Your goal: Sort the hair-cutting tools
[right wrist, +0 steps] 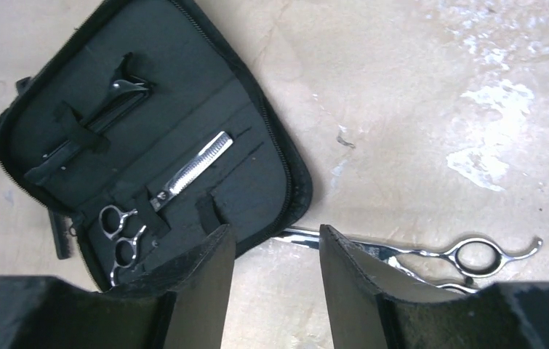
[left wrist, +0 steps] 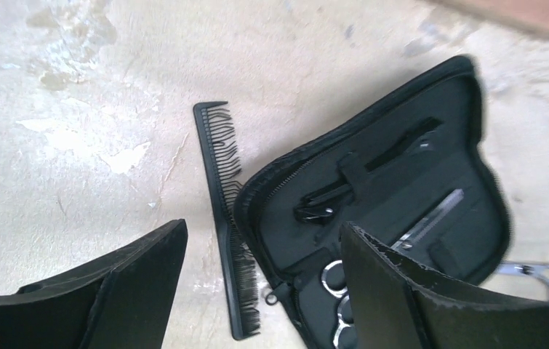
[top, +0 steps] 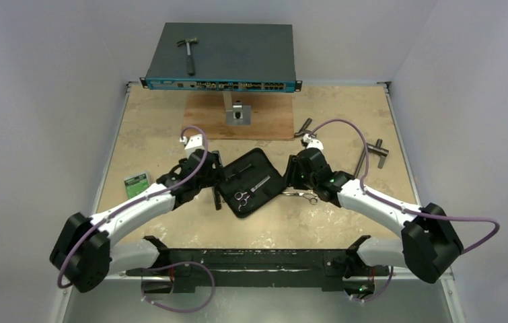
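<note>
The open black case (top: 259, 161) lies turned at an angle mid-table. Strapped inside it are thinning scissors (right wrist: 198, 161) and a black razor-like tool (right wrist: 122, 91). A black comb (left wrist: 217, 167) rests on the table at the case's left, partly tucked under its edge. Silver scissors (right wrist: 373, 249) lie outside on the right, blade tip against or under the case corner. My left gripper hovers above the comb and the case's left corner, open and empty. Over the right corner and the scissor blades, my right gripper is open too, nothing between its fingers.
A green-topped box (top: 136, 184) stands on the left. Metal tools (top: 376, 151) lie at the right. A raised rack unit (top: 227, 57) with a hammer (top: 190, 57) on it spans the back. The front strip of table is clear.
</note>
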